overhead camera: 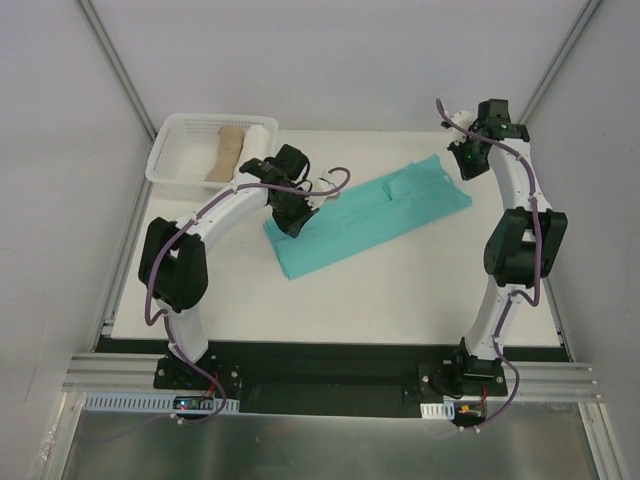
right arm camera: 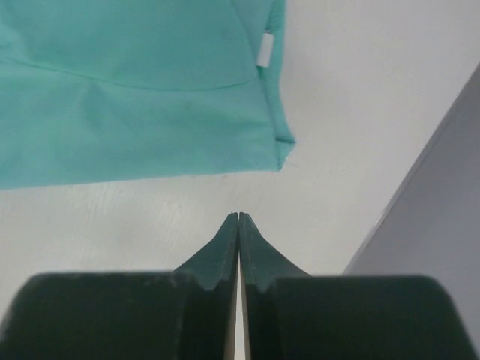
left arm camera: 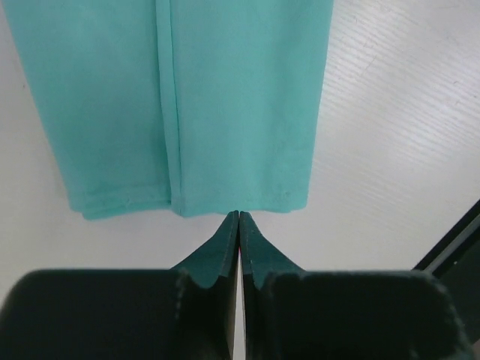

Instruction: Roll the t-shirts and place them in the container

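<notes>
A folded teal t-shirt (overhead camera: 345, 235) lies slantwise as a long strip across the table, its left end nearer the front. My left gripper (overhead camera: 294, 234) hangs over that end in the top view. In the left wrist view its fingertips meet just at the edge of the cloth (left arm camera: 247, 112), with nothing visible between them. Past the right end of the shirt is my right gripper (overhead camera: 466, 178). Its tips also meet in the right wrist view, over bare table and apart from the cloth (right arm camera: 172, 127). A small white tag (right arm camera: 265, 49) shows near the shirt's edge.
A white basket (overhead camera: 165, 150) stands at the back left, holding a brown bundle (overhead camera: 228, 155) and a white bundle (overhead camera: 255, 148). Bare table (overhead camera: 390, 290) lies in front of the shirt. Grey walls (overhead camera: 590, 200) border the sides.
</notes>
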